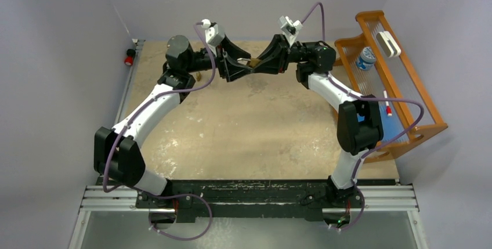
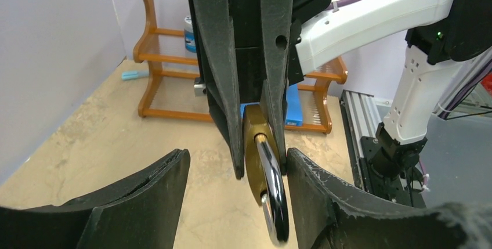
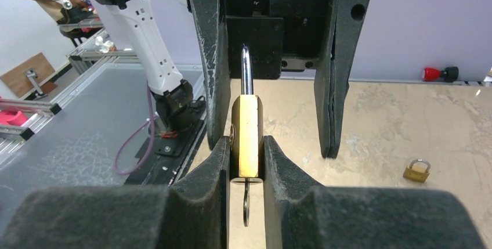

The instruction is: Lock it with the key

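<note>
A brass padlock (image 3: 248, 139) is pinched in my right gripper (image 1: 256, 66), above the table. Its steel shackle (image 2: 271, 185) points toward my left gripper (image 1: 246, 67). In the left wrist view, that gripper's black fingers (image 2: 152, 194) stand open on either side of the shackle. From the right wrist view there is a clear gap between the shackle and each left finger. A thin metal piece like a key (image 3: 246, 202) sticks out of the padlock's end opposite the shackle. I cannot tell whether the shackle is fully seated.
Another brass padlock (image 3: 416, 171) lies on the table, with a wooden shelf (image 1: 415, 86) at the right carrying a blue-and-white jar (image 1: 365, 58). A red-and-black item (image 1: 129, 57) sits off the table's left edge. The table's middle and front are clear.
</note>
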